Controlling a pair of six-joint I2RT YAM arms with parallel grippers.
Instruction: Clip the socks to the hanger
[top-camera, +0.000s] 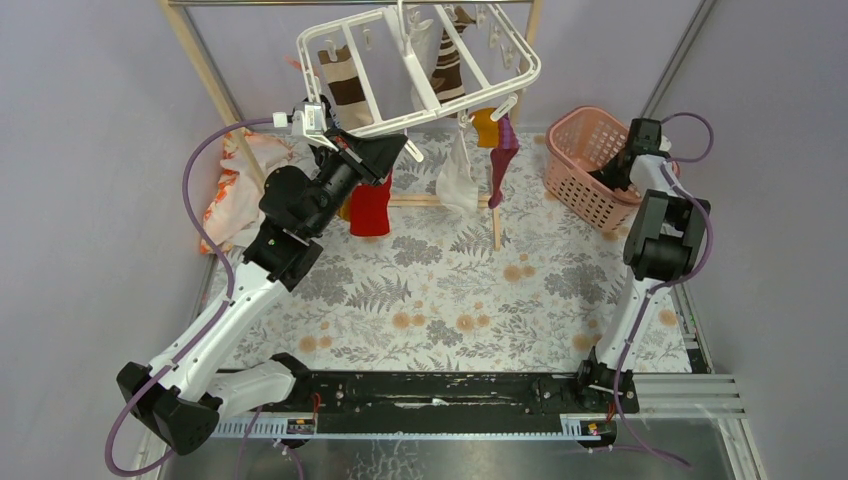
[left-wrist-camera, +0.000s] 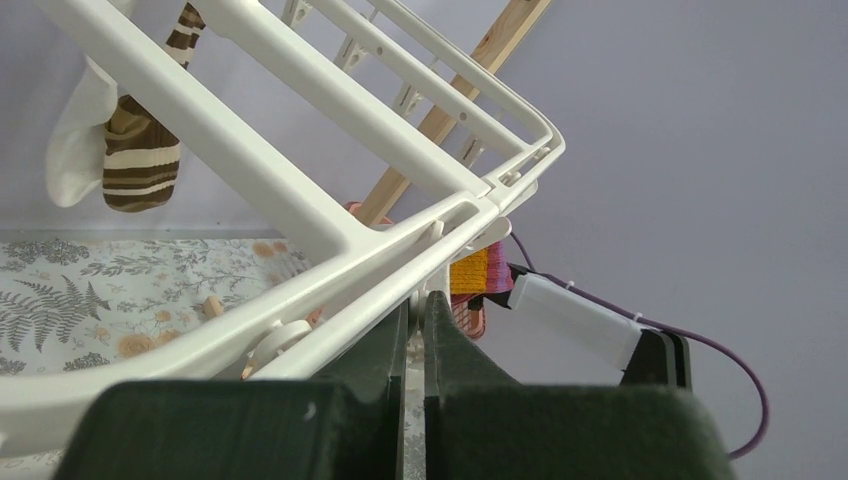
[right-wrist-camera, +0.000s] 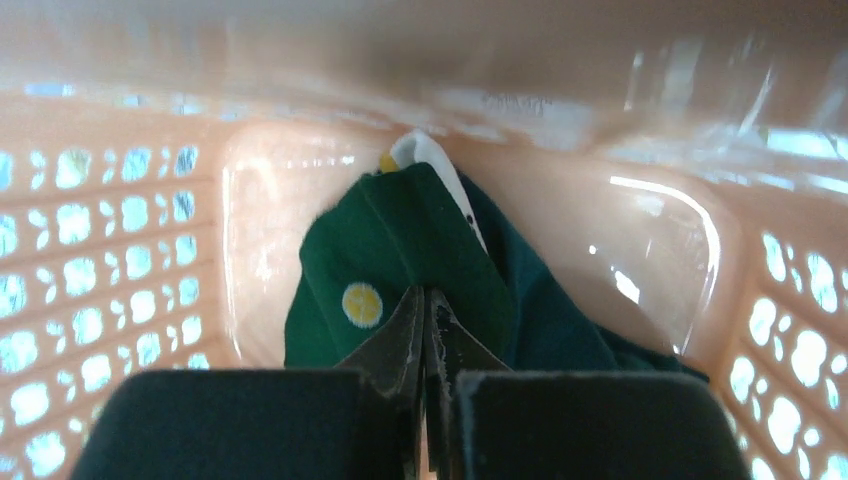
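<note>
The white clip hanger (top-camera: 418, 75) hangs high in the top view with striped, white, red, yellow and purple socks. My left gripper is shut on the hanger's frame at its front left. My right gripper is down inside the pink basket, shut, its tips at a dark green sock (right-wrist-camera: 400, 240) with a yellow spot and white edge. Whether any cloth is between the tips cannot be seen.
The pink basket (top-camera: 585, 185) stands at the right back of the patterned floor (top-camera: 460, 300). Wooden rack posts (top-camera: 205, 80) frame the hanger. The middle front of the floor is clear.
</note>
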